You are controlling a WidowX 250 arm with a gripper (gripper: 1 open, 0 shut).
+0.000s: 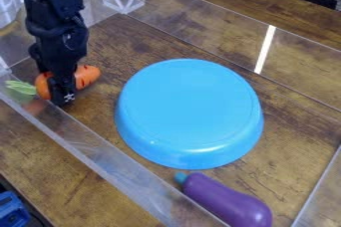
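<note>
The black gripper [56,85] reaches down at the left side of a wooden, clear-walled area, shut on an orange toy carrot [83,76] with pale green leaves [23,89] pointing left. The carrot lies low beside the left clear wall; the fingertips partly cover it.
A large upturned blue dish [189,110] takes up the middle. A purple eggplant [232,200] lies at the lower right. Clear walls [114,171] border the area. Bare wood lies at the top and right. A blue object [10,211] sits outside at the bottom left.
</note>
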